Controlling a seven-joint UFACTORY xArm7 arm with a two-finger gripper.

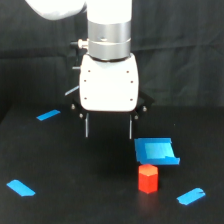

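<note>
A red-orange block (pixel 148 179) stands on the dark table at the lower right of the camera view. Directly behind it is a blue tray-like piece (pixel 156 151) with a lighter blue middle. My gripper (pixel 108 132) hangs in the middle of the view, left of both. Its two thin fingers point down, well apart, and nothing shows between them. The white hand hides what lies behind it.
Flat blue pieces lie at the left back (pixel 48 115), the front left (pixel 20 188) and the front right (pixel 191 196). Bare table spreads across the middle and left. A dark curtain (pixel 180 60) closes off the back.
</note>
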